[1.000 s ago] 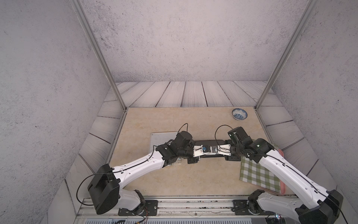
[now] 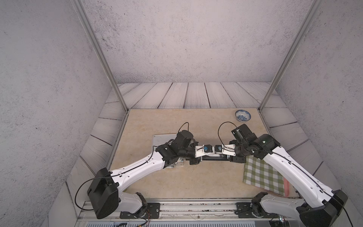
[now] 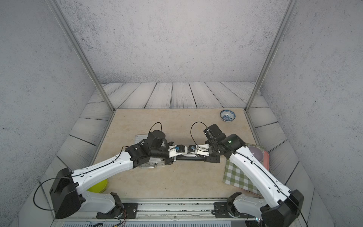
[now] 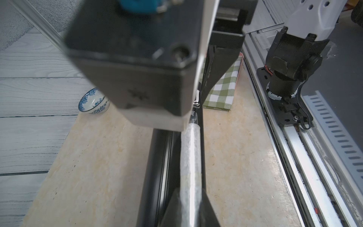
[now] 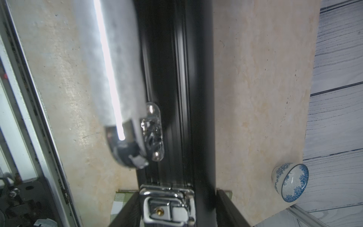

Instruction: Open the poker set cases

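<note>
The black poker case (image 5: 196,94) is held raised over the middle of the table between my two arms, with its silver handle (image 5: 111,75) along its top. In the left wrist view my left gripper is shut on the handle (image 4: 190,158). In the right wrist view my right gripper is at a chrome latch (image 5: 166,204) on the case, its fingers part open on either side; whether they touch it I cannot tell. In both top views the grippers mostly hide the case.
A blue-and-white bowl (image 2: 242,115) is at the back right. A green checked cloth (image 2: 261,177) with a pink item lies at the front right. A silver ribbed object (image 2: 162,140) lies behind the left arm. A yellow bowl (image 3: 97,186) sits at the front left. The table's back is clear except for the blue-and-white bowl.
</note>
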